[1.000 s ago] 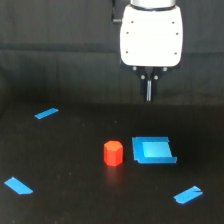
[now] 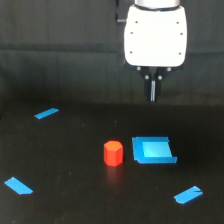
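Note:
A red block (image 2: pixel 113 153) with a faceted outline stands on the dark table, a little left of a blue square (image 2: pixel 154 150) that is edged with darker blue tape. Above and behind them hangs my gripper (image 2: pixel 153 97) under the white arm (image 2: pixel 155 38), its thin fingers pointing down. The fingers look close together, and I see nothing between them; they are too small to tell whether they are open or shut. A clear gap separates the fingertips from both the block and the square.
Strips of blue tape lie flat at the back left (image 2: pixel 46 113), the front left (image 2: pixel 18 186) and the front right (image 2: pixel 188 195). A dark curtain (image 2: pixel 60 60) hangs behind the table. Elsewhere the tabletop is bare.
The arm and gripper have shifted slightly to the right. The red block and blue square have not moved.

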